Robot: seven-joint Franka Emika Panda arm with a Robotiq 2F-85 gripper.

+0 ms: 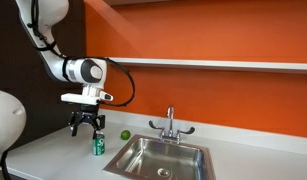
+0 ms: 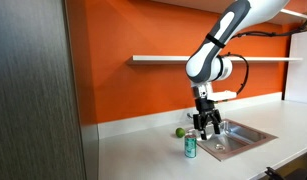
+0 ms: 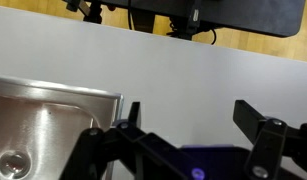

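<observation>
A green can stands upright on the white counter, left of the sink; exterior view 2 shows the same can too. My gripper hangs above the counter close to the can, fingers pointing down. In the wrist view the gripper has its two fingers spread wide apart, with only bare counter showing between the tips. A green round fruit lies on the counter behind the can, and exterior view 2 has this fruit near the wall. Neither the can nor the fruit is recognizable in the wrist view.
A steel sink is set into the counter to the right, its faucet rising behind the basin. Above runs a white shelf along the orange wall. Counter lies bare on the can's other side.
</observation>
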